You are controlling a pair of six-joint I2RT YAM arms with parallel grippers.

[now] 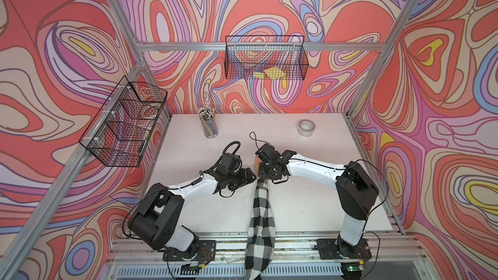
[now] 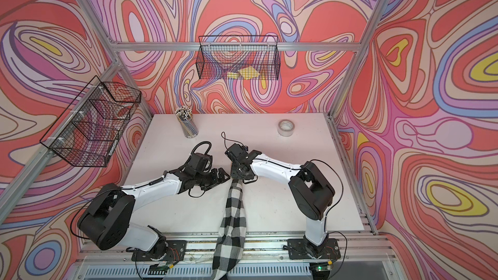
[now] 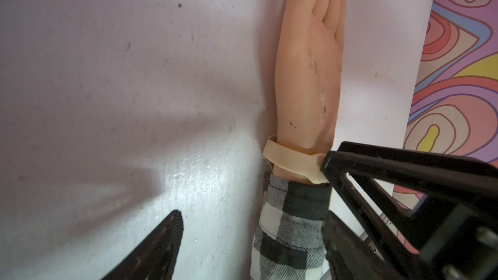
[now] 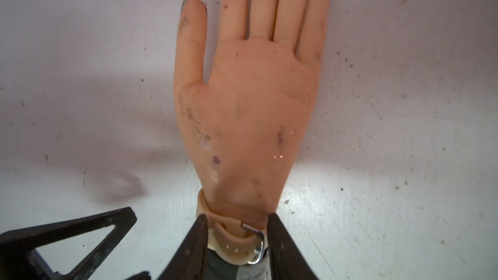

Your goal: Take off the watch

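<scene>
A mannequin hand lies palm up on the table, its sleeve in black-and-white check. Round its wrist runs the beige watch strap, with a metal buckle on the palm side. The strap bows up in a loop beside the buckle. My right gripper is part open over the wrist, its fingers on either side of the loop and buckle. In the left wrist view the right gripper's tip overlaps the strap's edge. Left of the wrist, my left gripper stands open with nothing between its fingers. The watch face is hidden.
A holder of thin sticks stands at the back left, a roll of tape at the back right. Wire baskets hang on the left and back. Both grippers are close together; the table's sides are clear.
</scene>
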